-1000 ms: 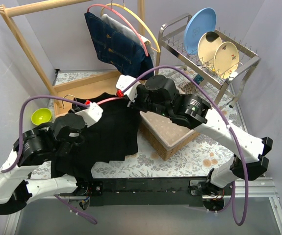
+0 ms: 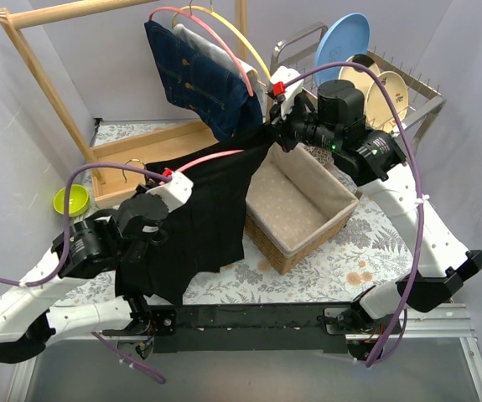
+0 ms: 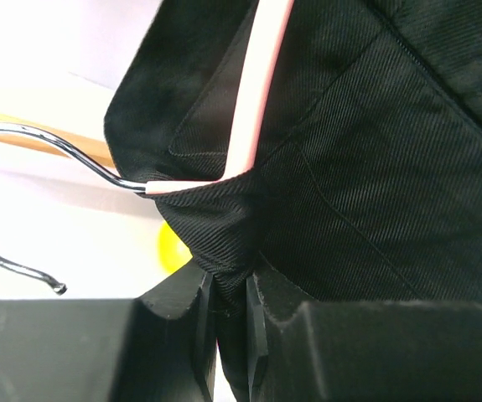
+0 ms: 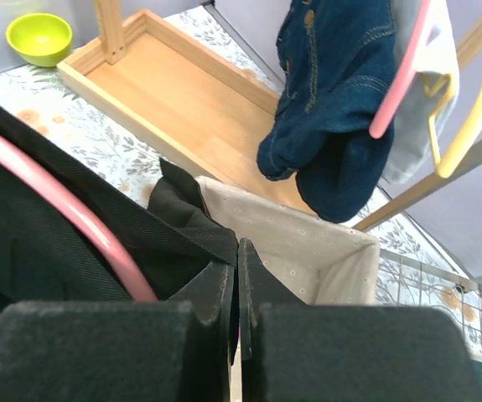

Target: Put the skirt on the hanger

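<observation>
The black skirt (image 2: 194, 218) is stretched between my grippers over a pink hanger (image 2: 211, 157), whose metal hook (image 3: 48, 142) pokes out at the left. In the left wrist view, my left gripper is shut on the gathered waistband just below the hanger's hook end. My right gripper is shut on the skirt's other waistband end, near the pink hanger's tip, holding it taut above the fabric box.
A wooden rack with denim (image 2: 194, 71) on hangers stands behind. A lined basket (image 2: 295, 209) sits below my right gripper, a dish rack with plates at back right, a green bowl (image 4: 38, 37) at left.
My right gripper has moved right and up, pulling the waistband end outward and stretching the skirt. My left gripper has moved slightly right with the skirt and hanger.
</observation>
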